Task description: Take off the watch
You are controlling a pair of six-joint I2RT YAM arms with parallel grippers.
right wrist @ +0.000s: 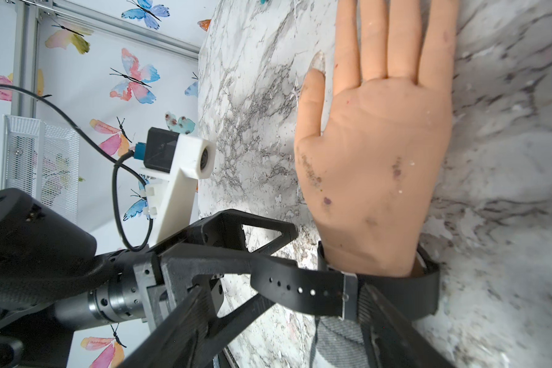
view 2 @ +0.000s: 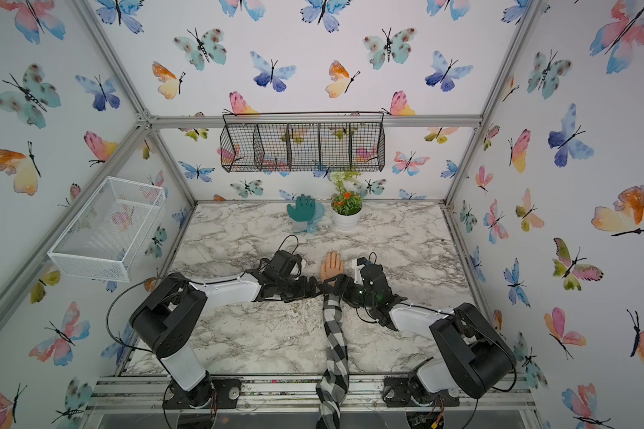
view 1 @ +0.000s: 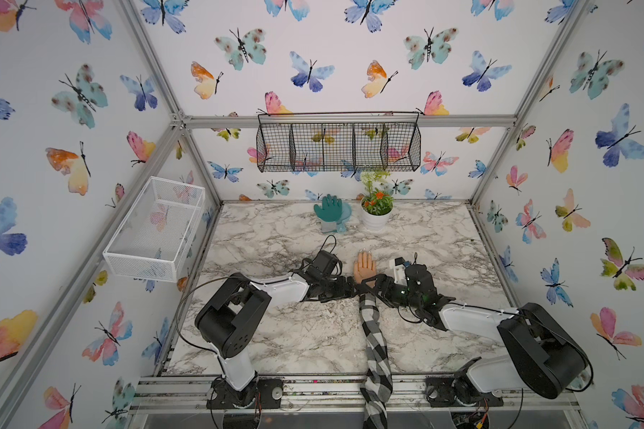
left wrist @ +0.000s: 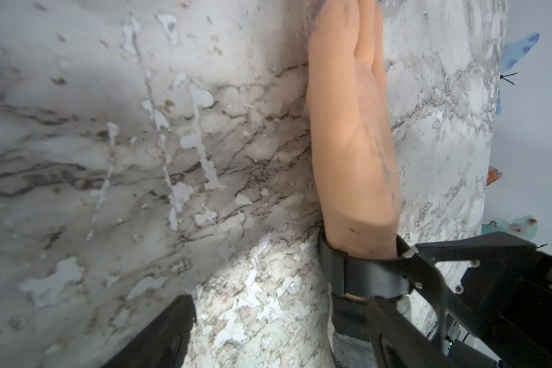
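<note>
A black watch strap (right wrist: 392,294) circles the wrist of a flesh-coloured mannequin hand (right wrist: 374,171), which lies palm-down or palm-up, I cannot tell. Its holed tail (right wrist: 297,285) sticks out toward the left gripper, past a small metal loop (right wrist: 349,297). From the left side, my left gripper (view 1: 352,287) comes in beside the wrist, its fingers part open; in its own wrist view one finger (left wrist: 389,331) overlaps the strap's lower edge. On the other side, my right gripper (view 1: 381,288) stands open close by the strap, one finger (right wrist: 389,334) in front of it. Contact with the strap is unclear.
A checked sleeve (view 1: 374,336) runs from the wrist to the front edge. Behind stand a teal hand-shaped item (view 1: 329,208) and a potted plant (view 1: 375,207). A white mesh basket (view 1: 143,268) hangs at left. Both sides of the table are fairly clear.
</note>
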